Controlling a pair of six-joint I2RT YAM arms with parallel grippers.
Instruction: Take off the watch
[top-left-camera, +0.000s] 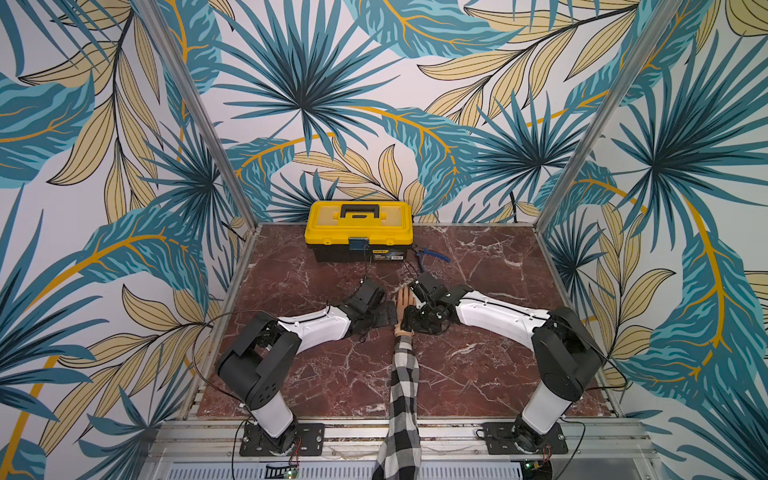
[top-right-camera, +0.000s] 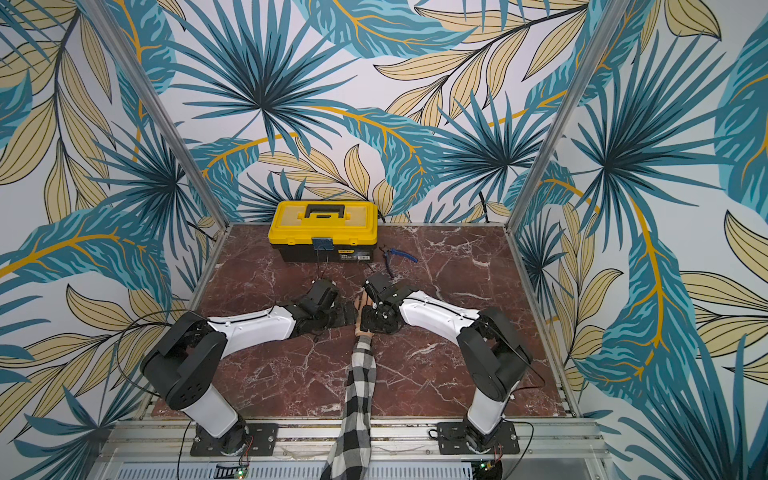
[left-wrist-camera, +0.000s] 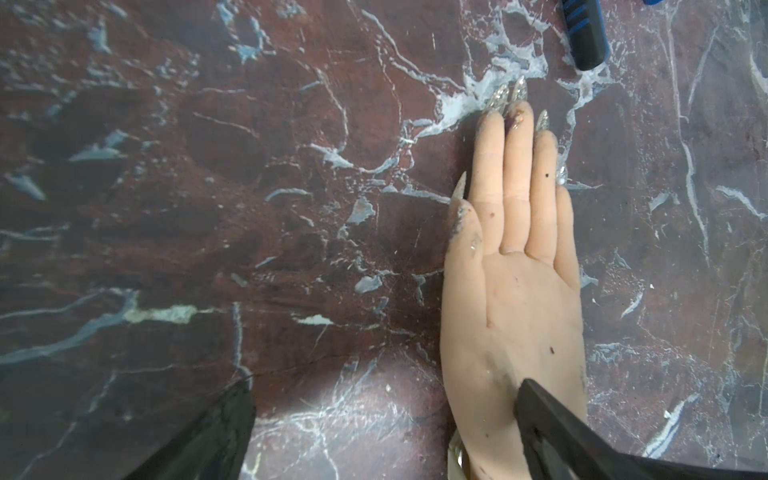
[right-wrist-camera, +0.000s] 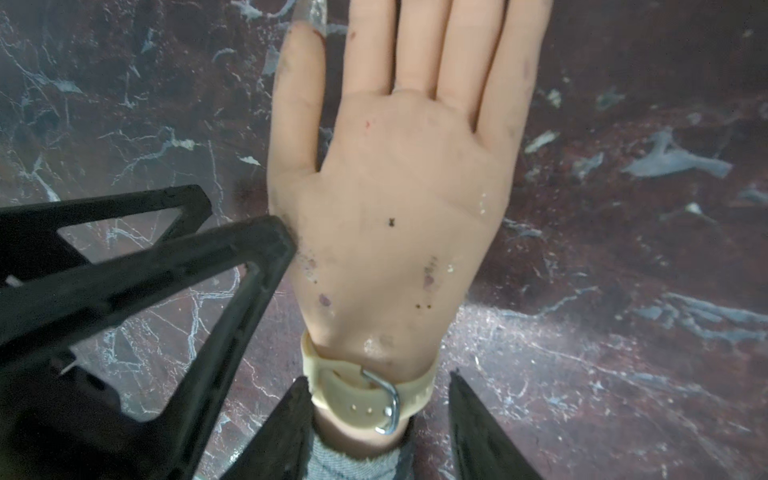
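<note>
A cream watch strap (right-wrist-camera: 352, 398) is fastened round the wrist of a mannequin hand (right-wrist-camera: 392, 216), which lies palm up. Its metal buckle (right-wrist-camera: 387, 402) faces upward, and no watch face shows. In the right wrist view my right gripper is part open, its fingertips on either side of the strap in the picture; contact cannot be made out. My left gripper stands open left of the hand, one fingertip overlapping the palm in the left wrist view, nothing held between the fingers. Part of the left gripper's dark frame also enters the right wrist view.
A yellow toolbox (top-left-camera: 358, 224) stands at the back of the marble table (top-left-camera: 480, 384). Blue-handled pliers (top-left-camera: 432, 255) lie beside it. A checkered sleeve (top-left-camera: 404, 392) runs from the wrist to the front edge. Both sides of the table are clear.
</note>
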